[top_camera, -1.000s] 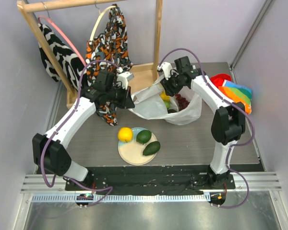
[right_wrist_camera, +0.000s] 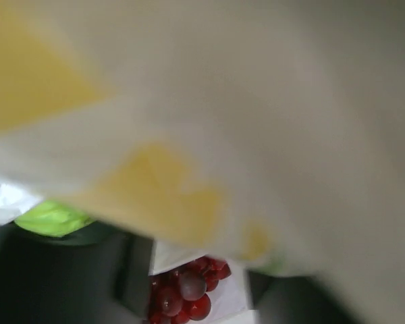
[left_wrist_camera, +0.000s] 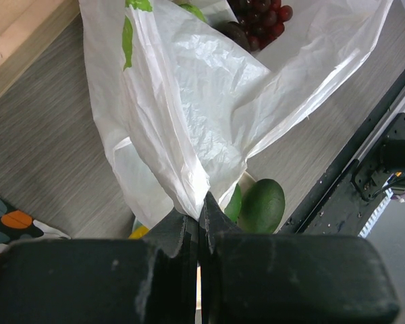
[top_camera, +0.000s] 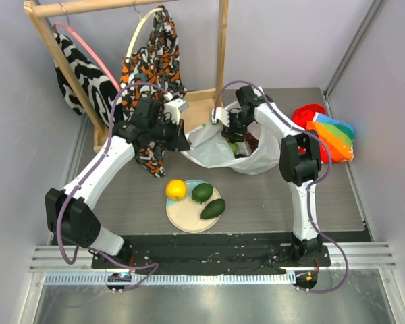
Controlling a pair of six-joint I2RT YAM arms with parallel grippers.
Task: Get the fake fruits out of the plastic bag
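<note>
The white plastic bag (top_camera: 212, 147) lies mouth open upward, its left edge pinched in my left gripper, which is shut on it. Inside the bag are dark red grapes (left_wrist_camera: 260, 20), a dark fruit (left_wrist_camera: 233, 34) and a green one (top_camera: 233, 146). My right gripper (top_camera: 235, 137) reaches down into the bag above the green fruit, hiding part of the contents. In the right wrist view its fingers (right_wrist_camera: 131, 273) stand apart, with grapes (right_wrist_camera: 182, 291) visible beyond the gap and blurred bag plastic across most of the picture.
A round plate (top_camera: 183, 219) at the front holds a yellow-orange fruit (top_camera: 176, 189) and two dark green fruits (top_camera: 213, 208). Behind on the left stands a wooden rack (top_camera: 223, 54) with hanging cloths. Colourful bags (top_camera: 332, 135) lie at the right. The front right table is clear.
My right gripper has moved left in the bag, and the yellow fruit seen before is now hidden. The left arm and plate have stayed still.
</note>
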